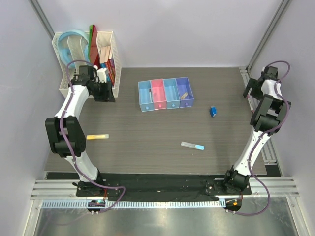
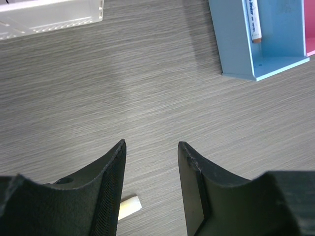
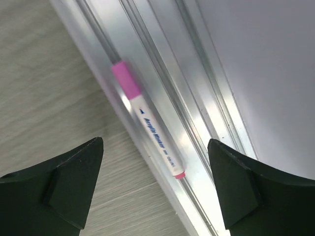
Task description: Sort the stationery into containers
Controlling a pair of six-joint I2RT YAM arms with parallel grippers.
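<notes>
A pink-capped white marker [image 3: 147, 123] lies on the metal rail at the right, between the open fingers of my right gripper, seen from above. My left gripper is part open and empty, over the table at the left. The four-section organiser in blue, pink, blue and purple [image 1: 158, 103] stands at the back centre, with a marker [image 2: 254, 19] in its left section. A blue object [image 1: 213, 111], a light-blue-ended stick [image 1: 192, 145] and a yellow stick [image 1: 97, 136] lie on the table [image 1: 138, 132].
A white rack [image 1: 64, 83] with books and blue rings stands at the back left. Walls border the table at left, right and back. The middle of the table is clear.
</notes>
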